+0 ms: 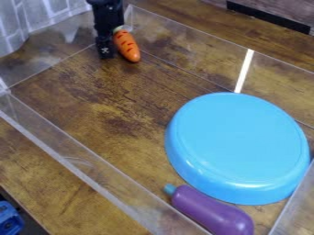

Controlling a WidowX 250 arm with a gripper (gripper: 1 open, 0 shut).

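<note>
My black gripper reaches down at the back left, just left of an orange toy carrot that lies on the wooden surface. Whether its fingers are open or shut is too small and dark to tell. A light blue plate, apparently upside down, lies at the right. A purple toy eggplant with a teal stem lies at the front right, below the plate.
Clear plastic walls edge the work area, with a white strip at the back right. The middle and left of the wooden floor are bare. A blue object sits outside at the lower left.
</note>
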